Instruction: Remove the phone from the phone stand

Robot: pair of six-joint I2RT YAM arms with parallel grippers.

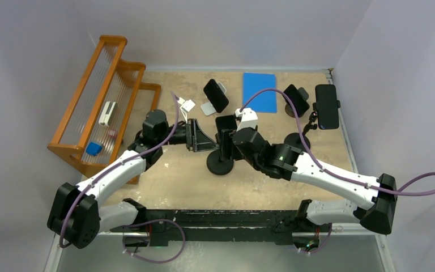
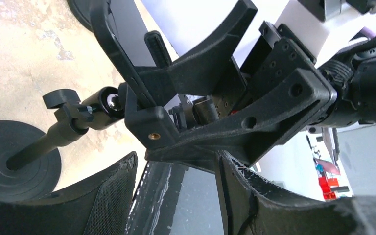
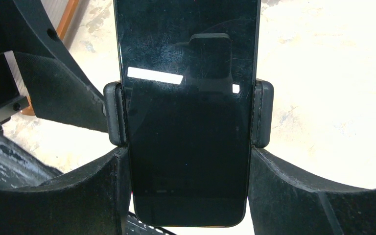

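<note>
A black phone (image 3: 190,122) stands in a round-based phone stand (image 1: 220,165) at the table's middle; the phone's upper part (image 1: 225,123) shows in the top view. Dark clamp pads (image 3: 115,113) of the stand flank it in the right wrist view. Lower down, my right gripper is shut on the phone, one finger at each side edge. My left gripper (image 1: 214,146) hangs just left of the stand. In the left wrist view its fingers (image 2: 112,191) are apart and empty; the stand's pole (image 2: 34,152) and ball joint appear beyond them, beside the right gripper's fingers.
Another phone on a stand (image 1: 216,96) is close behind. At the right are a tilted phone (image 1: 297,99) and an upright one (image 1: 327,106). A blue sheet (image 1: 259,92) lies at the back, a wooden shelf (image 1: 113,42) stands left. The front table is clear.
</note>
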